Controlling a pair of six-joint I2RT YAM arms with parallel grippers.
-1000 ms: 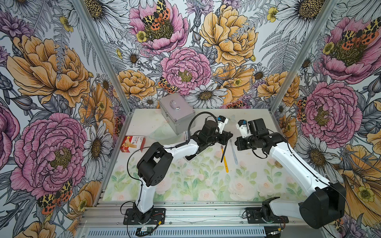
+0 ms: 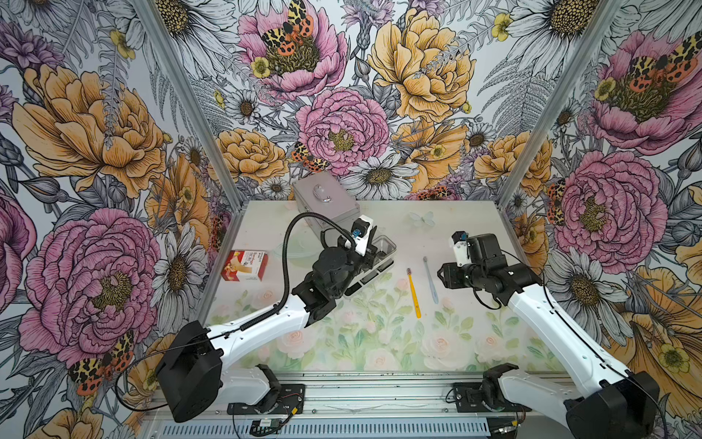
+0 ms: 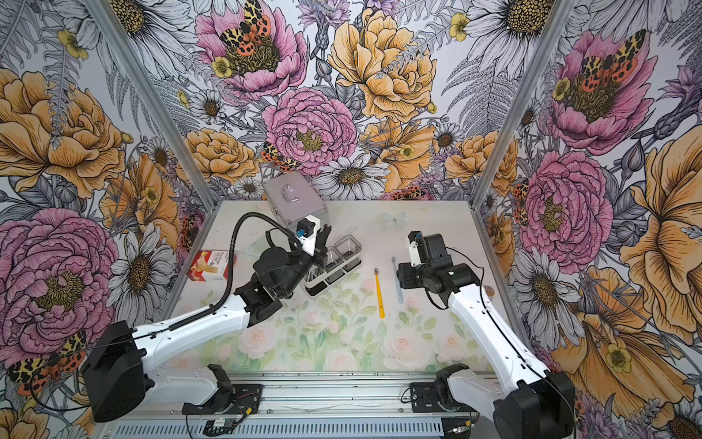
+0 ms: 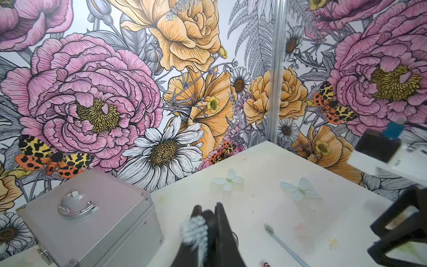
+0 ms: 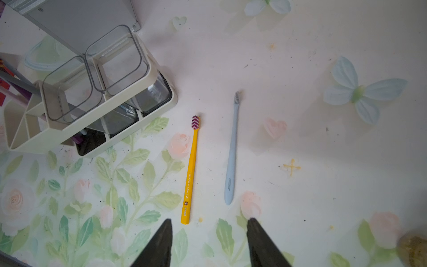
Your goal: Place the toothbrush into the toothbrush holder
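My left gripper [image 2: 374, 254] is over the toothbrush holder [image 5: 133, 91], a cream rack with clear cups, and shut on a dark toothbrush. In the left wrist view the toothbrush's pale bristles [image 4: 194, 233] blur against the fingers; its handle is hidden, so I cannot tell whether it is inside a slot. A yellow toothbrush [image 5: 190, 173] and a light blue toothbrush [image 5: 231, 151] lie flat on the table, right of the holder. My right gripper stands open above the table near them, nothing between its fingers.
A grey metal case [image 2: 325, 201] stands behind the holder, and a red and white box [image 2: 245, 265] lies at the table's left. Slim items fill the holder's left end. The table's front and right are mostly clear.
My left gripper has moved left from above the loose toothbrushes to over the holder, carrying the dark toothbrush. My right gripper has shifted slightly to the right and forward.
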